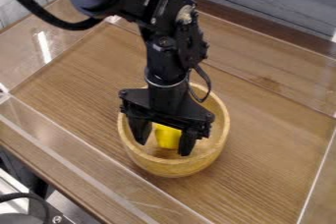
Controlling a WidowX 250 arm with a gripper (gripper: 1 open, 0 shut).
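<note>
A black gripper [163, 130] reaches down from the top into a round tan bowl [175, 166] on the wooden table. Between its two fingers, inside the bowl, sits a small yellow object [167, 138]. The fingers stand on either side of it; whether they touch it I cannot tell. The bottom of the bowl is largely hidden by the gripper.
The wooden table [269, 120] is clear around the bowl. A raised wall and ledge run along the back, and the table's near left edge drops away at the lower left, where cables show.
</note>
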